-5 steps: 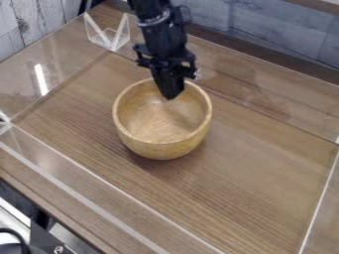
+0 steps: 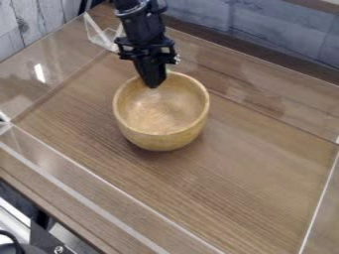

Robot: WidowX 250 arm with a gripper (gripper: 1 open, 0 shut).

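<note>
A large tan bowl (image 2: 159,119) rests on the wooden table (image 2: 239,198), slightly above the middle of the view. My dark gripper (image 2: 155,71) is at the bowl's back rim, reaching down from the top of the view. Its fingertips are small and dark; it looks shut, and whether any of the rim is between them is unclear.
The table is bare to the right of and in front of the bowl. Cables and clear plastic pieces lie at the left edge and top left, near the table's edge.
The arm has moved back and to the left, and now stands further up the view. The bowl has stayed nearly in place, shifted very slightly left.
</note>
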